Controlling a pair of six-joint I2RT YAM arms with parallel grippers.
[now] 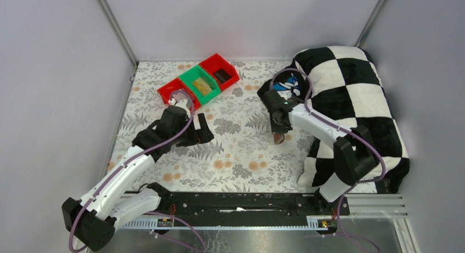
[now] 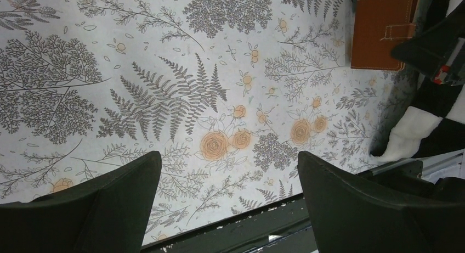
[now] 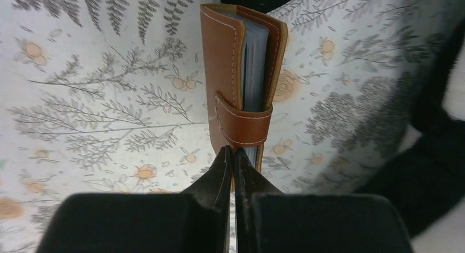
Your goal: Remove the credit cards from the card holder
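A brown leather card holder point(image 3: 222, 72) with a strap, grey card edges showing along its side, is upright in the right wrist view, just beyond my right gripper, whose fingers are shut at its lower part; whether they pinch any of it is unclear. In the top view it point(image 1: 278, 138) is mostly under that gripper. It also appears at the top right of the left wrist view point(image 2: 373, 33). My left gripper point(image 1: 202, 127) stands open to the left, empty over bare cloth.
Red and green bins point(image 1: 199, 69) sit at the back left. A checkered cushion point(image 1: 364, 99) fills the right side, with a dark cloth point(image 1: 264, 89) at the back. The middle of the floral surface is clear.
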